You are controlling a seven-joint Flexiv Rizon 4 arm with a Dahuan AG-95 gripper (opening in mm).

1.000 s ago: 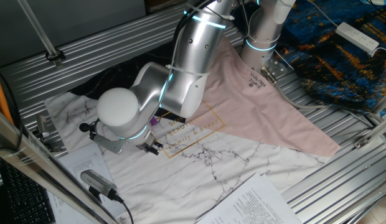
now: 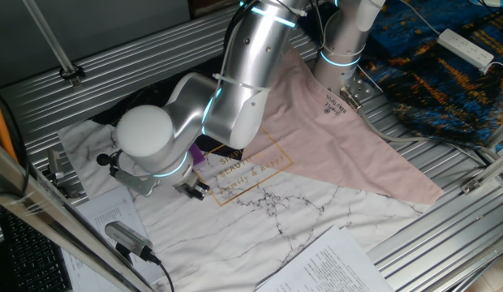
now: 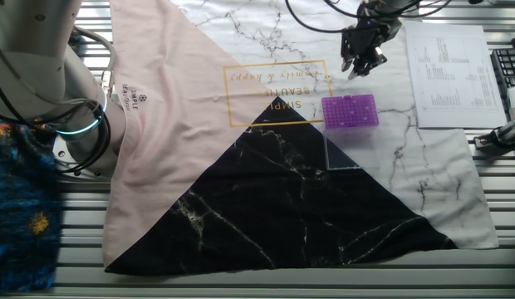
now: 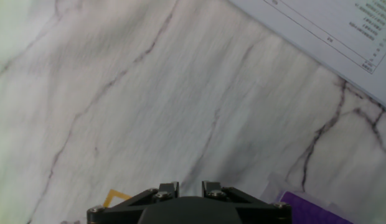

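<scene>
In exterior view 2 a purple rack (image 3: 350,111) with a grid of small holes lies on the cloth, a clear plastic box part (image 3: 344,158) at its lower side. My gripper (image 3: 352,70) hangs above the white marbled area, just beyond the rack and apart from it. In the wrist view a narrow gap separates the fingertips of the gripper, with nothing between them; it is part open. The rack's purple corner (image 4: 308,210) shows at the lower right there. Exterior view 1 shows only a sliver of the purple rack (image 2: 196,154) behind the arm.
A cloth in pink (image 3: 158,158), black and white marble covers the metal-slatted table. Printed paper (image 3: 455,75) and a keyboard lie beside the gripper's side. More sheets (image 2: 328,264) are at the front in exterior view 1. The white marbled middle is clear.
In exterior view 1 the arm's wrist has shifted slightly to the left and back, showing more of the purple rack. The objects on the cloth have not visibly moved.
</scene>
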